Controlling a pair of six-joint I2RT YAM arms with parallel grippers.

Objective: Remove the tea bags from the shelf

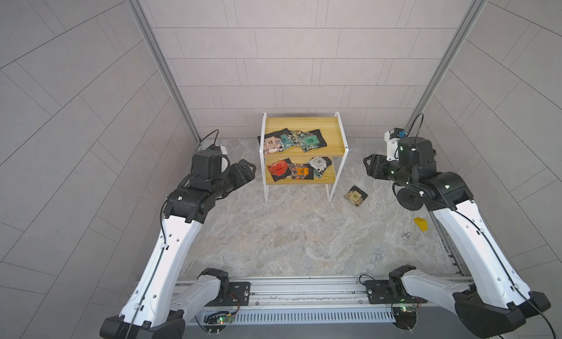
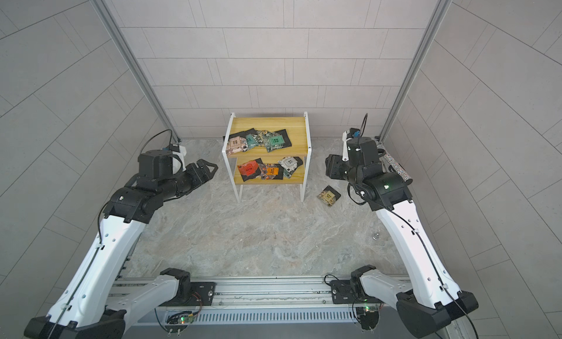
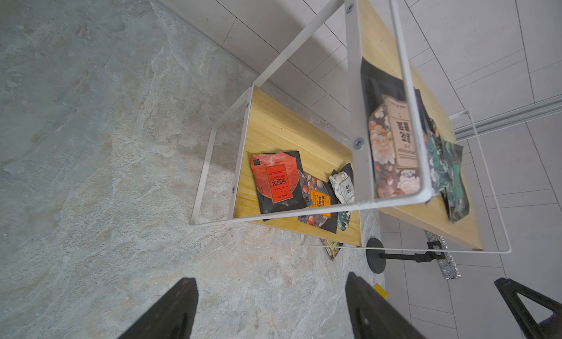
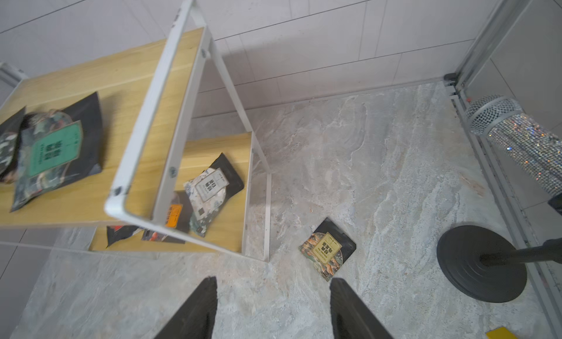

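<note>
A two-tier wooden shelf (image 1: 325, 122) with white posts stands at the back centre. Pink (image 3: 398, 146) and teal tea bags (image 4: 55, 151) lie on the upper board; red (image 3: 276, 181), orange (image 1: 301, 170) and white ones (image 4: 210, 187) on the lower board. A yellow-labelled tea bag (image 4: 326, 248) lies on the floor right of the shelf. My left gripper (image 1: 243, 174) is open and empty, raised left of the shelf. My right gripper (image 1: 374, 164) is open and empty, raised right of it, above that loose bag.
A glittering microphone (image 4: 515, 140) on a black stand (image 4: 480, 263) is at the right wall. A yellow object (image 1: 420, 223) and a small metal piece (image 1: 406, 236) lie at the right. The front floor is clear.
</note>
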